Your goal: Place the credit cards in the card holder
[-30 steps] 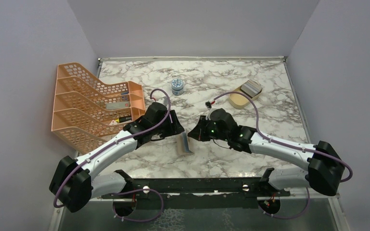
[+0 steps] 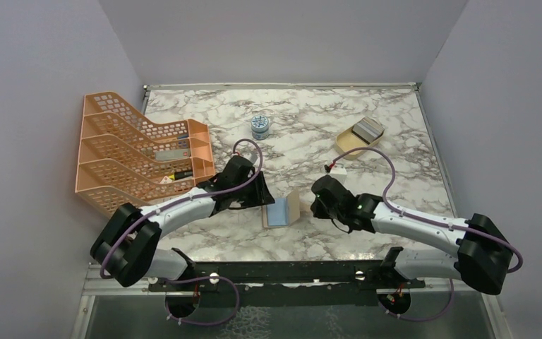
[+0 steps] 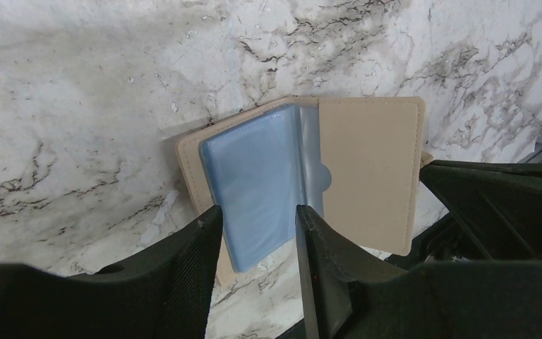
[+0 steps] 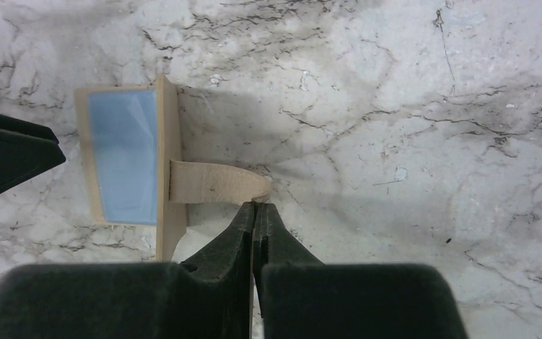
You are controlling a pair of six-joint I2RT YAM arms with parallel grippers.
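Note:
The card holder lies spread on the marble table in front of me, beige cover [image 3: 370, 176] standing up beside blue sleeves [image 3: 254, 183], as the top view [image 2: 276, 212] also shows. My left gripper is just over it, its fingers part open with a gap above the blue sleeve. To the right of the holder, my right gripper is shut at the end of the beige strap [image 4: 212, 182]. A box of grey cards [image 2: 367, 130] stands at the back right.
An orange compartment organiser [image 2: 113, 162] with various items fills the left side. A round tin [image 2: 260, 126] stands at the back middle. The back middle of the table [image 2: 296, 106] is otherwise clear.
The holder has opened out, showing more blue sleeve. My right gripper has moved right, away from the left one; my left gripper has shifted slightly right.

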